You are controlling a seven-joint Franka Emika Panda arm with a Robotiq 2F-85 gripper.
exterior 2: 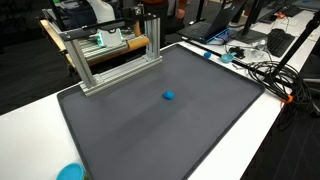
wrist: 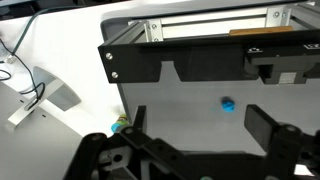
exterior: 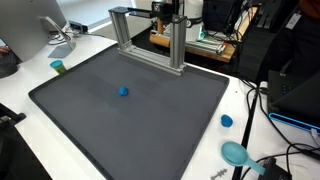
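Observation:
A small blue piece (exterior: 123,91) lies on the dark grey mat (exterior: 120,125), clear of everything around it. Exterior view 2 also has this blue piece (exterior 2: 168,95) near the middle of the mat. From the wrist, my gripper is open, its black fingers wide apart and nothing held between them. Beyond the fingers, the blue piece (wrist: 228,104) shows on the grey mat. Across the upper part of the wrist view runs a black panel (wrist: 215,62) on a metal frame, with a dark latch-like part at its right.
The metal frame (exterior: 150,52) stands at the mat's far edge. A green cup (exterior: 58,66) sits beyond the left corner. Off the mat at right are a blue round piece (exterior: 227,121) and a turquoise dish (exterior: 236,154). Most of the mat is bare.

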